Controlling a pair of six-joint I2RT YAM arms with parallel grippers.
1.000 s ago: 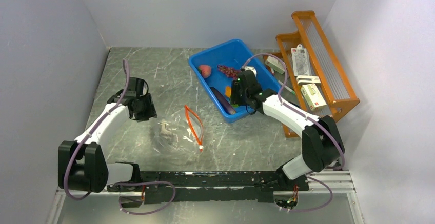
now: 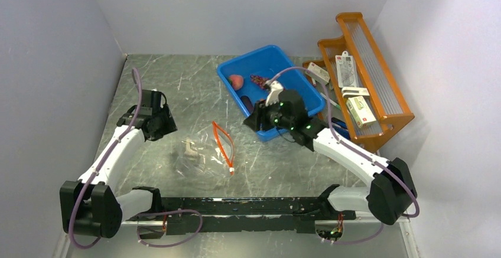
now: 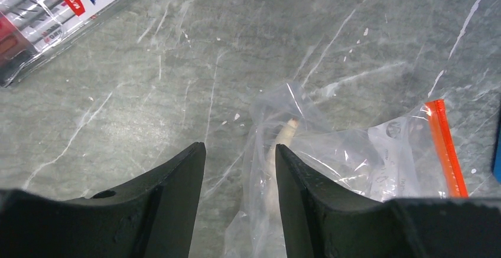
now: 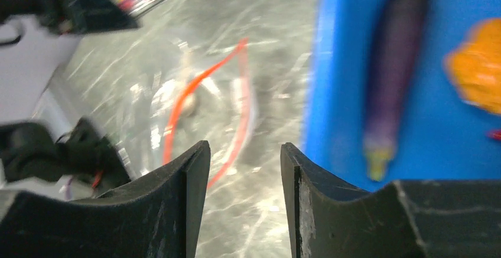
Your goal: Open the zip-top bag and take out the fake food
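Observation:
A clear zip top bag (image 2: 198, 157) with an orange zip rim (image 2: 221, 143) lies on the grey table, the rim standing in an open loop. A small pale item (image 3: 283, 143) shows inside it. My left gripper (image 2: 165, 128) is above the table left of the bag, part open, nothing seen between its fingers. My right gripper (image 2: 255, 122) is over the near left edge of the blue bin (image 2: 240, 53), part open with nothing seen between its fingers. The bin holds a peach (image 2: 236, 81), grapes (image 2: 260, 81), an eggplant (image 4: 396, 63) and an orange piece (image 4: 475, 63).
A wooden rack (image 2: 387, 116) with boxes stands at the right. A packaged marker set (image 3: 59, 10) appears in the left wrist view. The table between the left arm and the bin has the bag on it, and the near right area is clear.
My right gripper has moved left and toward the front, out of the bin's middle to its edge. The left arm has drawn slightly toward the front. The bag looks unchanged.

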